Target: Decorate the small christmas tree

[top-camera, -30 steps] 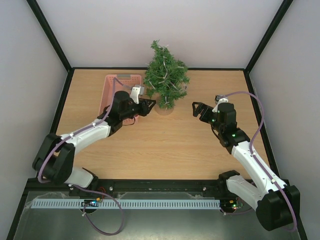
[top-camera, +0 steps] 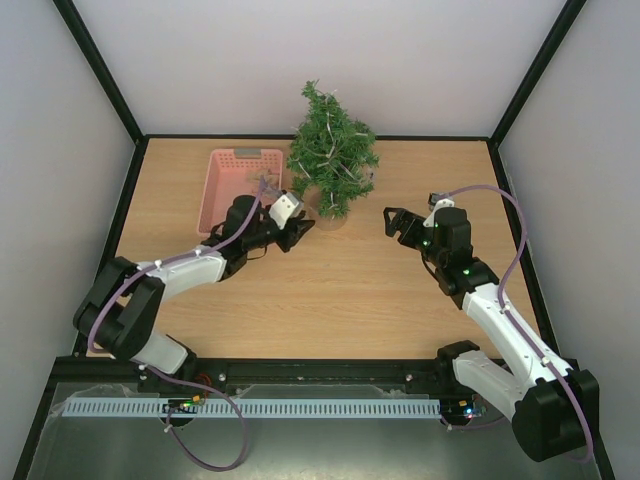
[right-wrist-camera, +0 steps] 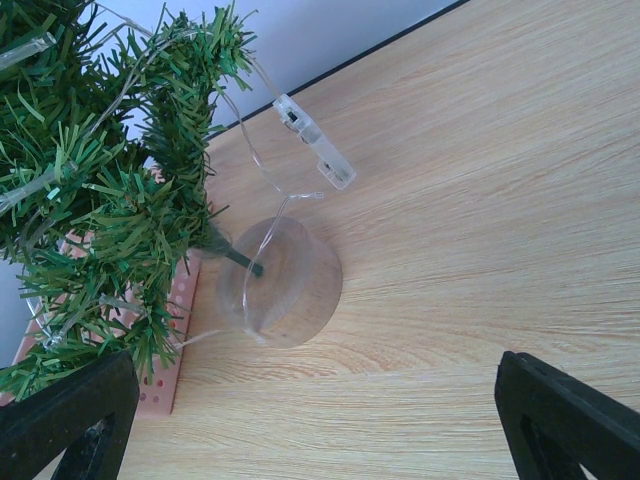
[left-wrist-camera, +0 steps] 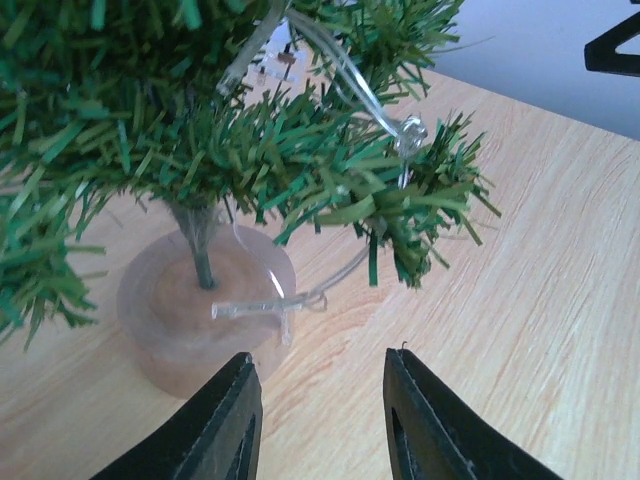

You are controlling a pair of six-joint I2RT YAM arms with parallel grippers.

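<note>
The small green tree (top-camera: pixel 333 145) stands upright at the back middle of the table, in a clear round base (right-wrist-camera: pixel 290 285). A clear light string (left-wrist-camera: pixel 350 75) winds through its branches, and one loose stretch hangs down to the base. In the top view my left gripper (top-camera: pixel 308 228) is close in front of the tree's base. Its fingers (left-wrist-camera: pixel 232 425) are apart with nothing between them, a little below a low branch in the left wrist view. My right gripper (top-camera: pixel 392 224) stands open and empty to the right of the tree.
A pink basket (top-camera: pixel 212 192) sits left of the tree; some clear items (top-camera: pixel 262 180) show inside, partly hidden by the left arm. A clear battery box (right-wrist-camera: pixel 314 142) hangs off the tree's string. The front and right of the table are bare.
About a second ago my left gripper was further back; it has moved toward the front, and its wrist has turned. Tree and right arm have stayed put.
</note>
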